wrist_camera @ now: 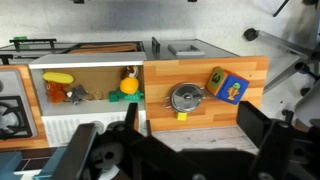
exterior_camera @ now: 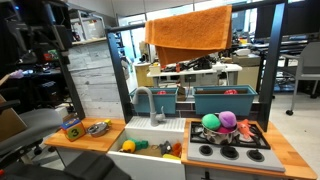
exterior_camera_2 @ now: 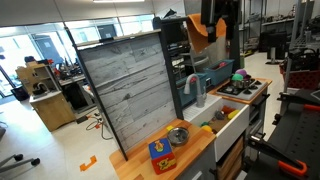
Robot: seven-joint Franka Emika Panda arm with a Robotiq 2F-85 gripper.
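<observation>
My gripper is open in the wrist view, its dark fingers wide apart with nothing held between them. It hangs high above the counter. Below lie a metal pot (wrist_camera: 186,97), a small yellow block (wrist_camera: 182,116) and a blue, red and yellow box (wrist_camera: 232,87) on the wooden top. The white sink (wrist_camera: 98,76) holds an orange ball (wrist_camera: 129,85), a yellow corn-like piece (wrist_camera: 59,77) and green pieces (wrist_camera: 124,97). In exterior view 1, the dark arm (exterior_camera: 60,45) stands at upper left, well clear of these things.
A stove (exterior_camera: 232,148) bears a pot with green and purple balls (exterior_camera: 227,120). The faucet (exterior_camera: 146,100) rises behind the sink. An orange towel (exterior_camera: 188,35) hangs from the black frame (exterior_camera: 122,75). Blue bins (exterior_camera: 222,103) sit behind. Bare wood (exterior_camera: 115,130) shows left of the sink.
</observation>
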